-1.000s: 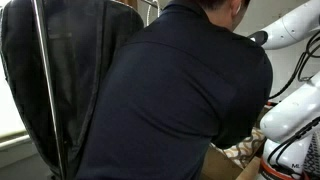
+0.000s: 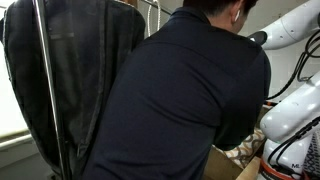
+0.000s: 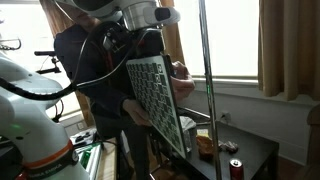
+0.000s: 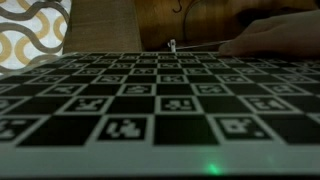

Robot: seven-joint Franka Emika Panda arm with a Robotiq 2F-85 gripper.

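A checkered marker board [image 4: 155,95] fills most of the wrist view, lying edge-on just before the camera and hiding my gripper's fingers. A person's hand [image 4: 280,35] rests at the board's far right edge. In the second exterior view the same board [image 3: 158,100] is held tilted by a person, close beneath the end of my arm [image 3: 140,15]. The first exterior view is mostly blocked by the person's dark back [image 2: 175,95]. My gripper's fingers cannot be made out in any view.
A dark table [image 3: 245,145] carries a red can [image 3: 236,169] and some small items near the board. A metal pole [image 3: 209,80] stands in front of it. The person takes up the room beside the arm.
The person's head and upper body have shifted slightly. My arm shows no visible movement.
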